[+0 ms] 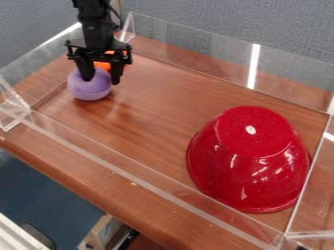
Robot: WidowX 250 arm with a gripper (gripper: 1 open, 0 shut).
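My black gripper (pixel 100 66) hangs at the upper left of the camera view, low over a purple ball (pixel 90 86), with its fingers at the ball's upper part. An orange object (pixel 104 65) shows partly behind the fingers. Whether the fingers grip anything is unclear at this size.
A large red upturned bowl (pixel 248 156) sits at the right of the wooden table (pixel 163 117). Clear acrylic walls (pixel 255 63) border the workspace. The middle of the table is free.
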